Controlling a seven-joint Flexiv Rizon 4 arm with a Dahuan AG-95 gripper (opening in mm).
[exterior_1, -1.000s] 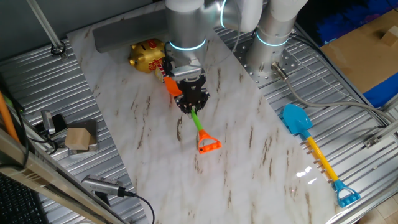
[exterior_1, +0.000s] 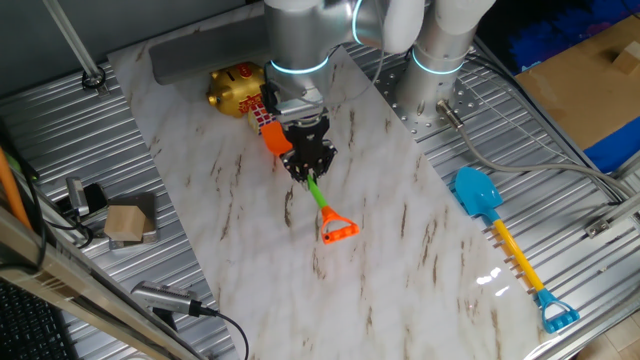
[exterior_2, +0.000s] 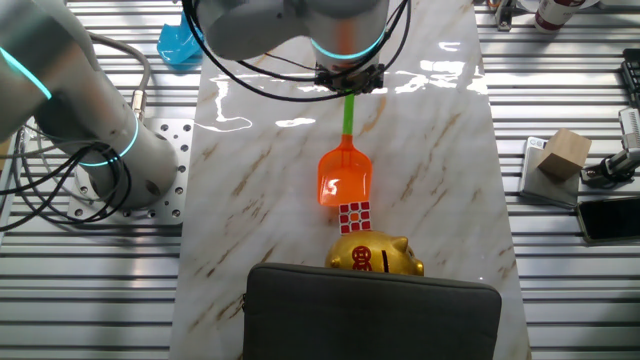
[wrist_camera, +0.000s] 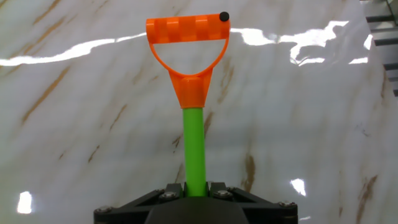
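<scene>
A toy shovel has an orange blade (exterior_2: 345, 178), a green shaft (wrist_camera: 194, 140) and an orange D-shaped handle (wrist_camera: 189, 28). My gripper (exterior_1: 309, 177) is shut on the green shaft; in the wrist view its black fingers (wrist_camera: 168, 193) press in from both sides. The handle points away from the arm's far side, toward the open table. A red-and-white-faced cube (exterior_2: 354, 217) sits right at the blade's front edge, with a golden piggy bank (exterior_2: 375, 253) just behind it. Whether the blade touches the marble-patterned table (exterior_1: 400, 290) is hard to tell.
A dark grey case (exterior_2: 372, 312) stands behind the piggy bank. A blue shovel with a yellow shaft (exterior_1: 515, 252) lies along the table's side edge. A wooden block (exterior_1: 125, 223) rests off the table on the slatted surface. Free room lies beyond the orange handle.
The orange handle has shifted very slightly to the right and turned a little, with the gripper still around the shaft. Everything else stays in place.
</scene>
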